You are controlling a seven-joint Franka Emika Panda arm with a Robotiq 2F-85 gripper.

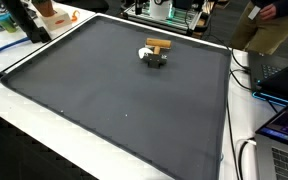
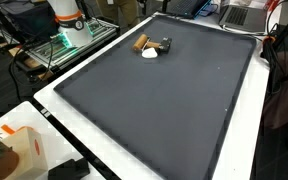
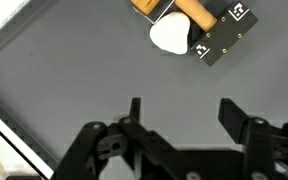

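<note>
In the wrist view my gripper is open, its two dark fingers wide apart over bare grey mat. Beyond the fingertips, at the top of that view, lie a rounded white piece, a wooden bar and a black block with square printed markers. An orange-brown wooden piece is cut off by the frame edge. Close together on the mat, the wooden bar, wooden piece and black block also show in exterior view 1. Whether the pieces are joined cannot be told. The gripper is not clearly visible in either exterior view.
The dark grey mat is clear apart from this cluster near its far edge. A white table border surrounds it. Laptops and cables stand on the right in exterior view 1; assorted items crowd the back left.
</note>
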